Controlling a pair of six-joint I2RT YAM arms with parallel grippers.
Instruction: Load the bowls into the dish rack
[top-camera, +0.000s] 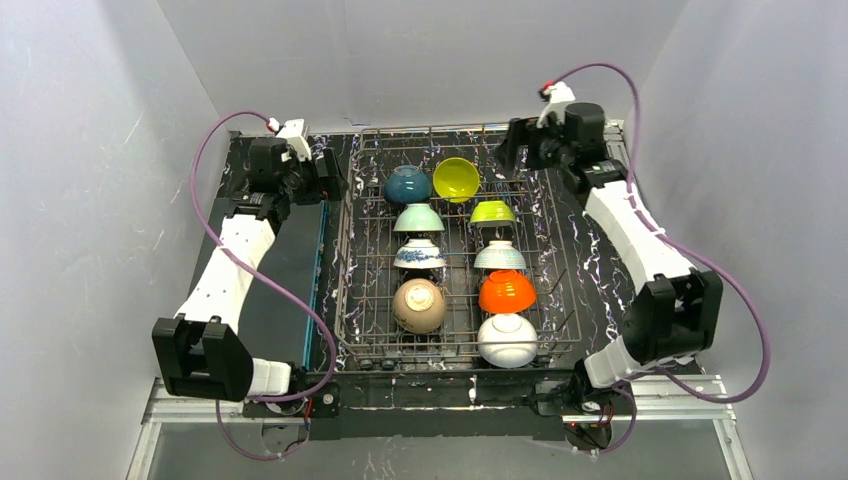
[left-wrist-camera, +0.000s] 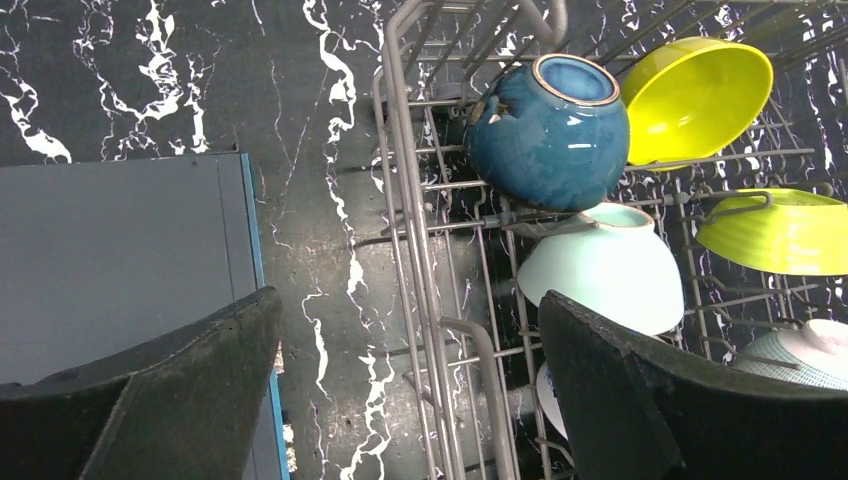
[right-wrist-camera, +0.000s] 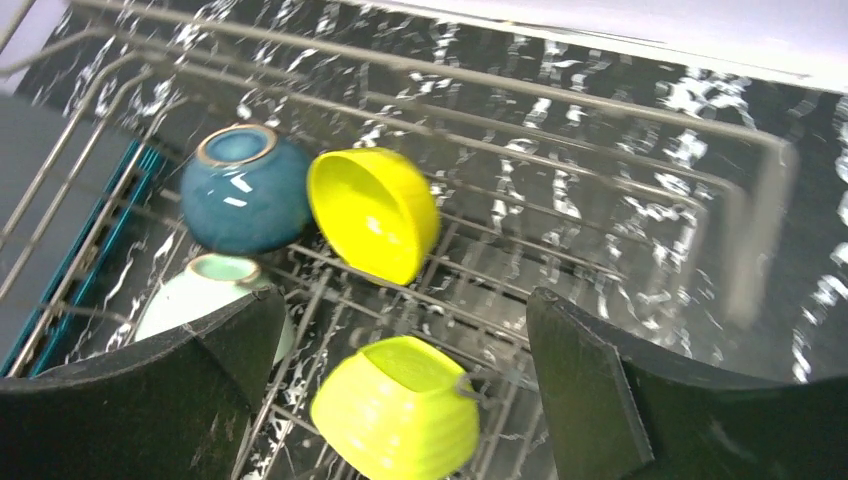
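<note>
In the top view the wire dish rack (top-camera: 460, 133) holds two columns of bowls. On the left stand a dark blue bowl (top-camera: 408, 185), mint bowl (top-camera: 418, 218), blue-and-white bowl (top-camera: 420, 254) and tan bowl (top-camera: 419, 307). A yellow bowl (top-camera: 456, 178) leans beside the blue one. Down the right side come a lime bowl (top-camera: 492, 214), pale striped bowl (top-camera: 500, 256), orange bowl (top-camera: 507, 292) and white bowl (top-camera: 508, 341). My left gripper (top-camera: 331, 176) is open and empty by the rack's left rim. Open and empty too, my right gripper (top-camera: 513, 146) hangs over its back right part.
A dark grey board with a blue edge (left-wrist-camera: 120, 260) lies left of the rack. The rack's back right corner (right-wrist-camera: 600, 230) has bare wires. Walls close in at the back and both sides.
</note>
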